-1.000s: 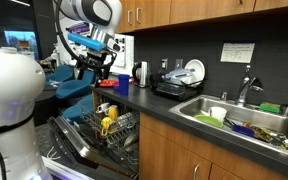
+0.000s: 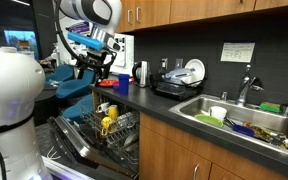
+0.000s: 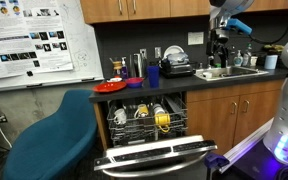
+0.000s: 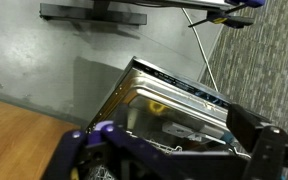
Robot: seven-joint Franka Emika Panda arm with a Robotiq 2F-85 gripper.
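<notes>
My gripper [image 2: 101,72] hangs high over the open dishwasher, well clear of it. In the wrist view its two dark fingers [image 4: 249,130] are spread wide, with nothing held between them. The dishwasher door [image 3: 154,158] is lowered, and its metal edge [image 4: 174,88] passes below the open fingers. Inside, the pulled-out rack [image 3: 132,128] carries a yellow cup [image 2: 106,126] and several other dishes. From the wrist, only a small yellow patch shows past the door's edge, and much of the rack is hidden.
On the counter stand a blue container [image 3: 153,75], a red plate [image 3: 108,88] and a black toaster-like appliance [image 3: 177,70]. The sink [image 2: 234,124] to the right holds several items. A blue chair [image 3: 54,140] sits left of the dishwasher.
</notes>
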